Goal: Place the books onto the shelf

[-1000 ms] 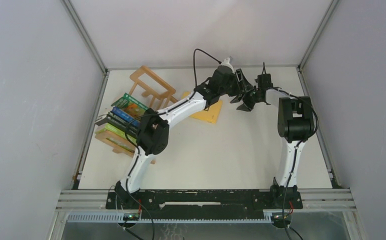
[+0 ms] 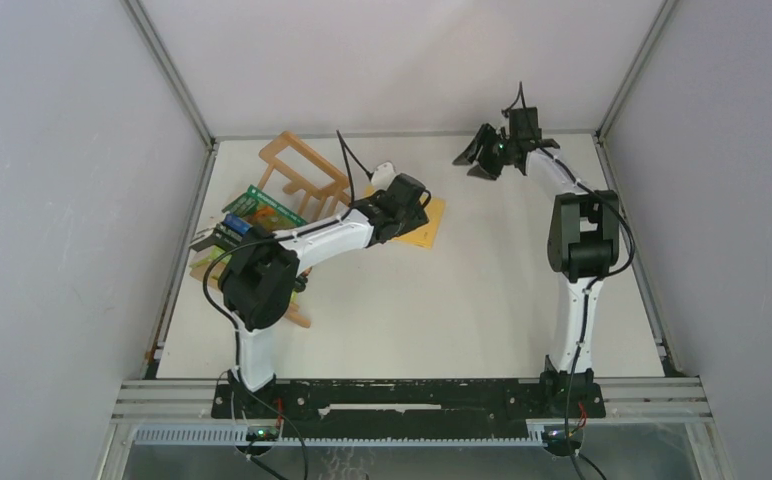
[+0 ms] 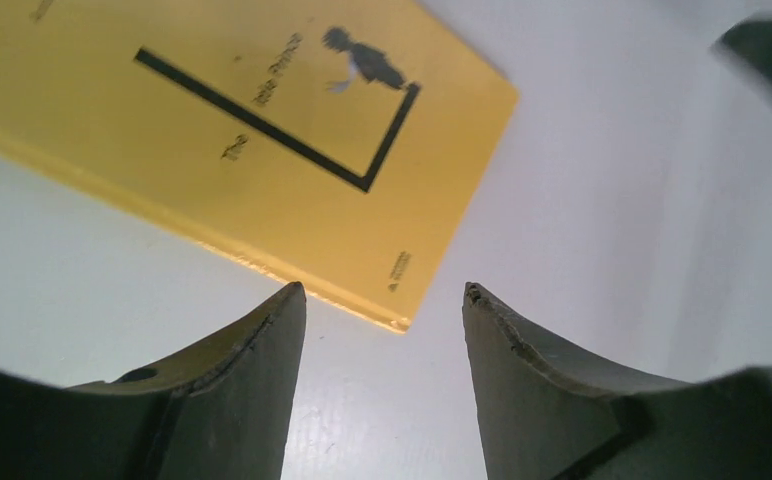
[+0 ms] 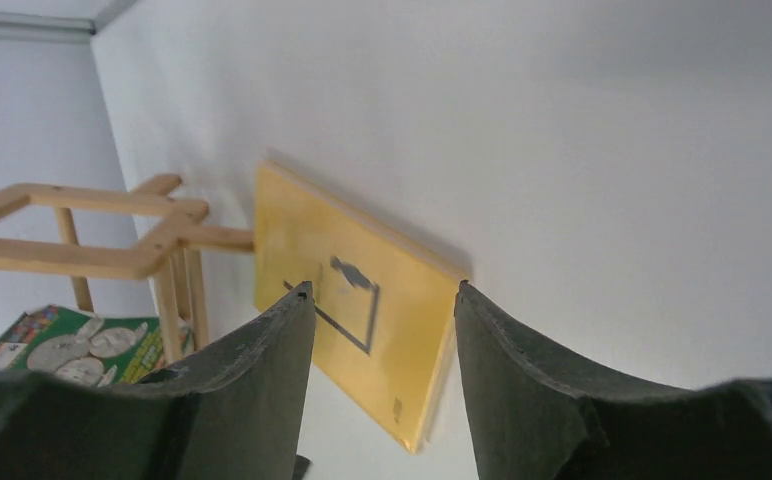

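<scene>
A yellow book (image 2: 423, 229) lies flat on the table near the back middle, its cover with the black bracket (image 3: 292, 140) facing up. Above it in the top view is my left gripper (image 2: 417, 222); its fingers are apart and a corner of the yellow book shows between the fingertips in the left wrist view. Off to the back right hovers my right gripper (image 2: 464, 168), open and empty, clear of the book. A wooden rack (image 2: 307, 170) on the left holds several books, including a green one (image 2: 260, 208) and a blue one (image 2: 235, 222); my left arm covers part of them.
The rack's upper frame (image 4: 112, 262) rises close beside the yellow book's far end. Side walls and a back wall border the white table (image 2: 482, 300), whose middle and front right are bare.
My left gripper has drawn away from the right one, moving left and slightly down over the yellow book. The right gripper has shifted a little toward the back wall. The book stays put.
</scene>
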